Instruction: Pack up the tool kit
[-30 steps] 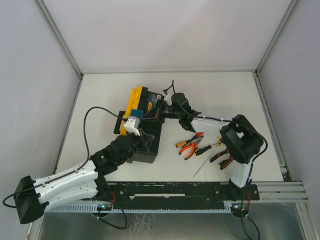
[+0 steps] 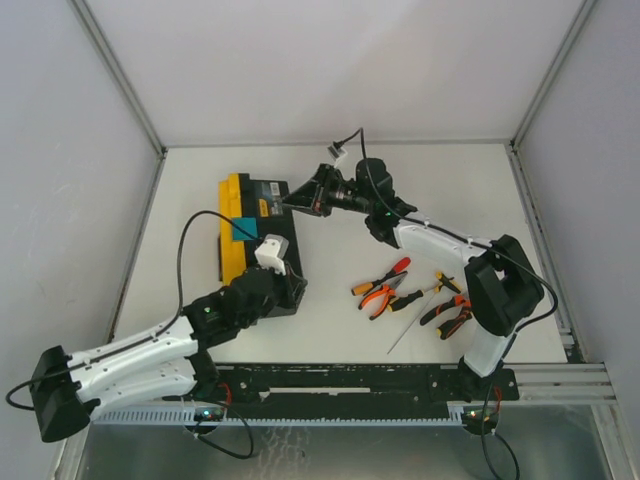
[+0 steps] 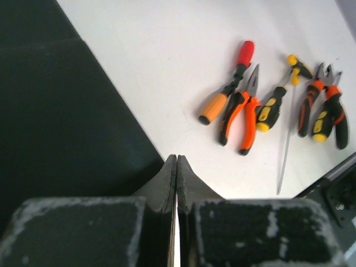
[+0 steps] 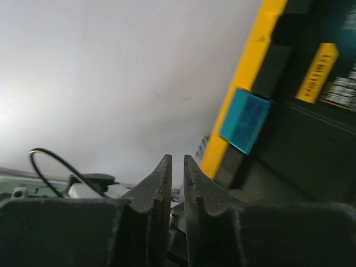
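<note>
The tool box, black with a yellow strip and a blue latch, stands left of centre. Whether its lid is open I cannot make out. Over the box's near right part is my left gripper, shut with nothing visible between its fingers. My right gripper is slightly open and empty, close to the box's far right edge in the top view. On the table to the right lie orange pliers, a red-and-orange screwdriver, a yellow-and-black screwdriver, a T-handled tool and cutters.
Bare white table stretches across the back right. A thin metal rod points toward the front edge. The right forearm passes above the tools' far side.
The box now sits straighter and farther left, its yellow strip shifted left and the dark handle at its left mostly out of sight. My right gripper has moved up and away from the front.
</note>
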